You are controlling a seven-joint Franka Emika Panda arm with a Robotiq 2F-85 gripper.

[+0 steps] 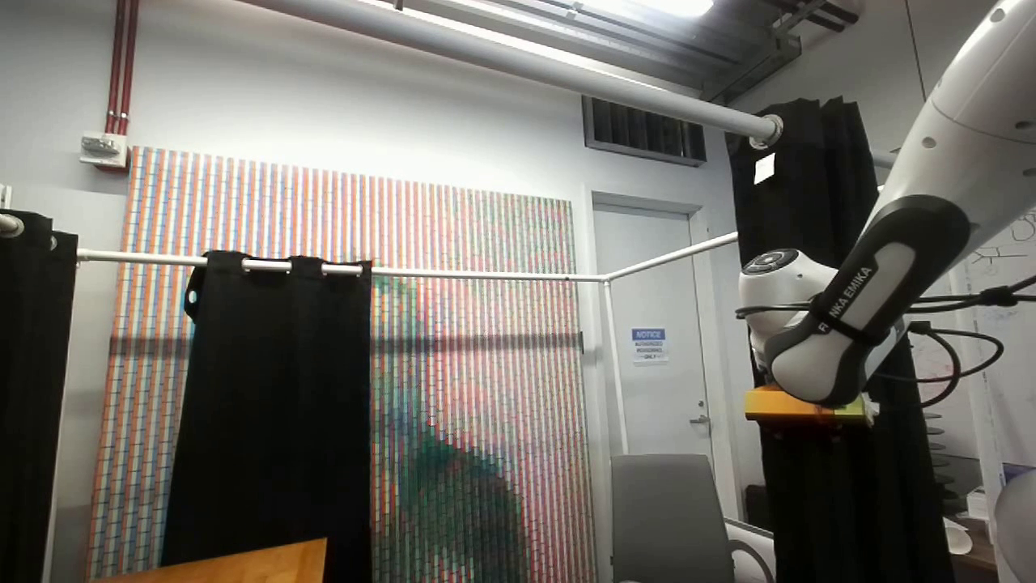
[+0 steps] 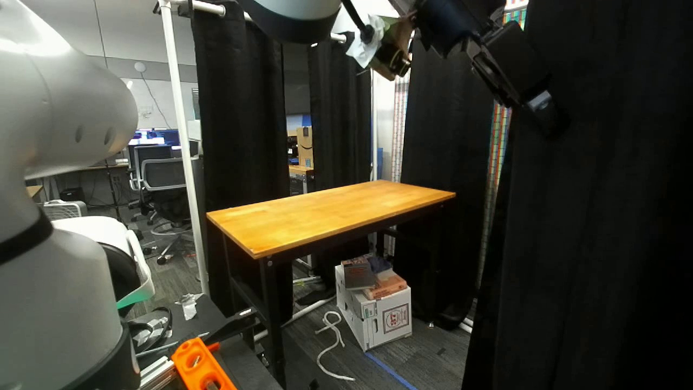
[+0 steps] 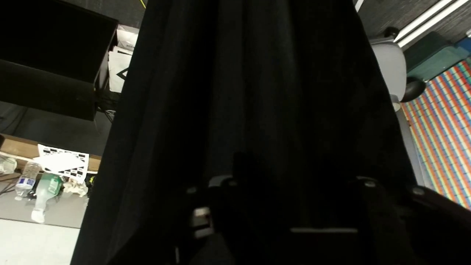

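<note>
My gripper [image 2: 544, 110] is a dark shape at the upper right of exterior view 2, high above the floor and right of the table, against black cloth. In the wrist view its dark parts blend into a black curtain [image 3: 265, 88] that fills the middle; whether the fingers are apart cannot be made out, and no object shows between them. In exterior view 1 the orange-yellow housing [image 1: 806, 405] at my wrist hangs before a black curtain [image 1: 806, 194], which hides the fingers. The wooden table [image 2: 331, 211] has a bare top.
Under the table stands a white box [image 2: 383, 322] with books on top. A white rope [image 2: 334, 338] lies on the floor. A grey chair [image 1: 665, 515] is near the door. Bottles [image 3: 46, 192] and papers lie on a desk at left in the wrist view.
</note>
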